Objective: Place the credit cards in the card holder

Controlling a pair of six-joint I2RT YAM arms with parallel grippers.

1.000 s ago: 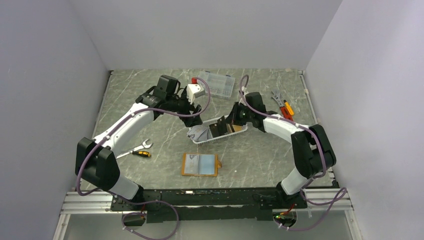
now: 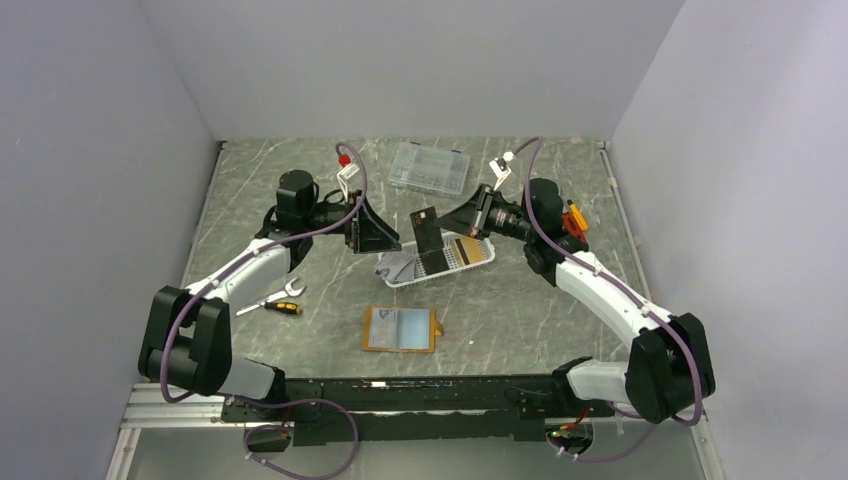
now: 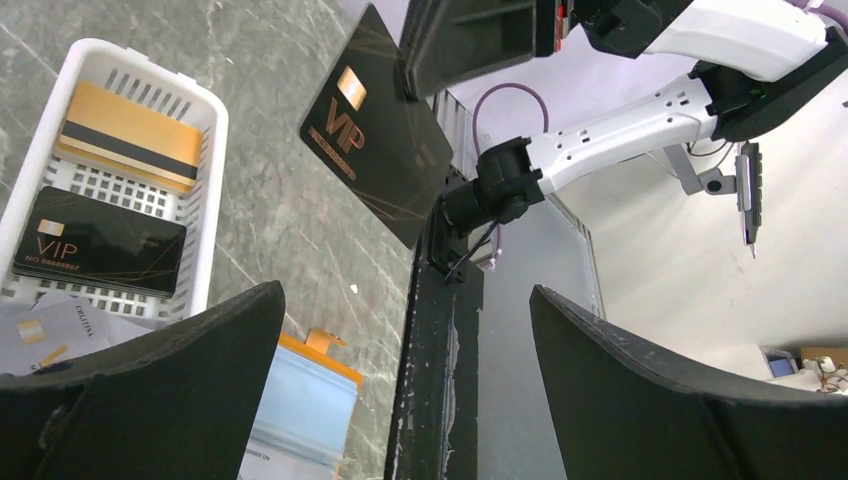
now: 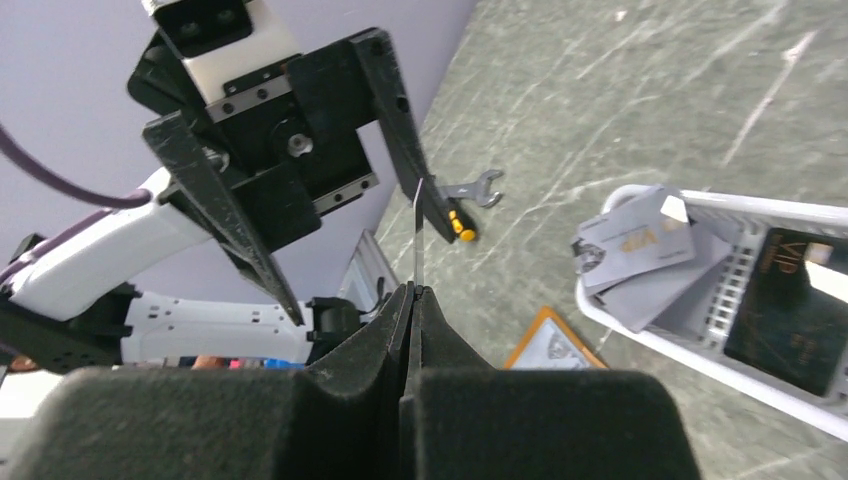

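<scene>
My right gripper is shut on a black VIP card, holding it upright above the white basket; in the right wrist view the card shows edge-on between the fingertips. My left gripper stands open beside the raised card, facing it. In the basket lie grey cards, another black card and gold cards. An orange-framed holder with clear and pale blue inserts lies in front of the basket.
A clear compartment box lies at the back. A wrench and screwdriver are on the left; orange-handled tools are on the right behind the arm. The front middle around the holder is clear.
My right gripper has lifted the black card out of the basket and moved it up and leftward. My left gripper has shifted a little left.
</scene>
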